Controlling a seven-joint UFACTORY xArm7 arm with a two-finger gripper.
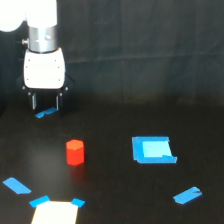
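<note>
My gripper [45,101] hangs at the upper left beneath its white hand [44,70]. Its two dark fingers stand wide apart with nothing visible between them, so it is open. A small red block [75,152] rests on the black table, nearer the camera than the gripper and a little to its right. Right of the block lies a square outlined in blue tape [140,155], with a pale blue-white patch [156,149] inside it. The block is outside this square, with bare table between them.
Blue tape strips lie at the left [17,186], at the lower right [187,195] and below the gripper [46,113]. A bright white patch [54,214] with blue tape at its corners is cut off by the bottom edge. A dark curtain [150,50] hangs behind.
</note>
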